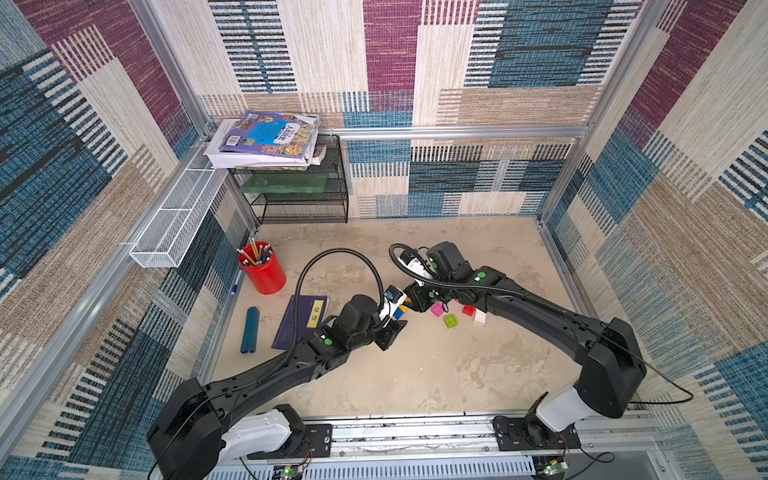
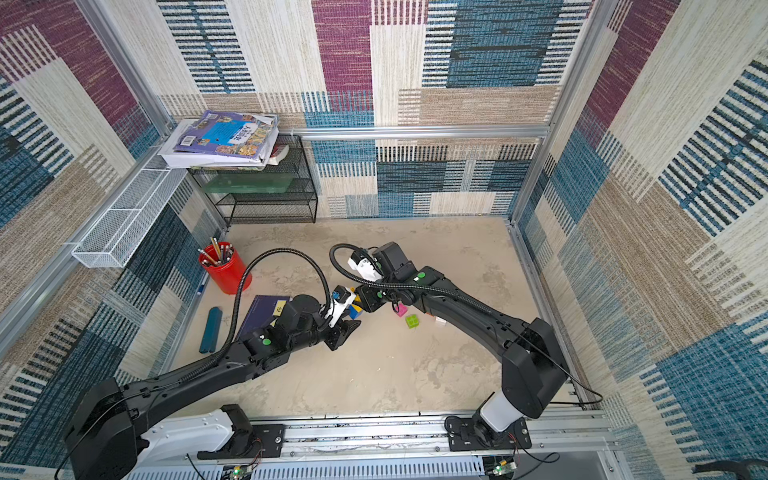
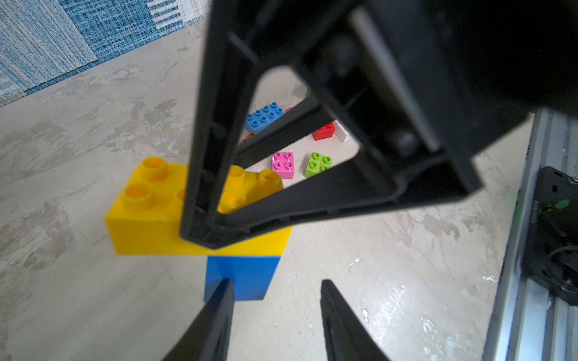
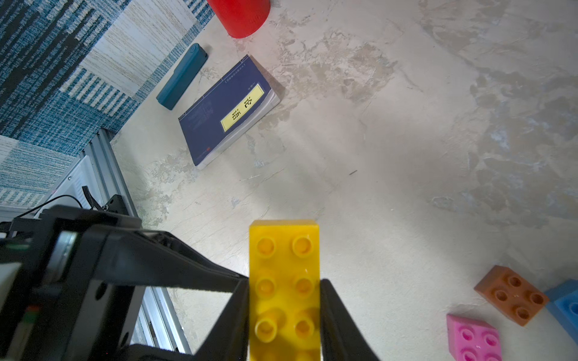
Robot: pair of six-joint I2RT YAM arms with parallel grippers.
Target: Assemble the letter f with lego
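My right gripper is shut on a long yellow brick (image 4: 284,252), held upright in the right wrist view's lower middle. In the left wrist view the yellow brick has a blue brick (image 3: 240,279) joined beneath it. My left gripper is part open, its fingertips just below and beside the blue brick, with nothing clearly between them. Loose on the table lie a pink brick (image 3: 282,165), a green brick (image 3: 318,165), a red brick (image 3: 323,132), an orange brick (image 4: 511,294) and a light blue brick (image 3: 263,117).
A navy book (image 4: 222,111), a teal case (image 4: 181,77) and a red pen cup (image 1: 267,276) stand on the left. A wire rack (image 1: 304,200) with books is at the back. The front of the table is clear.
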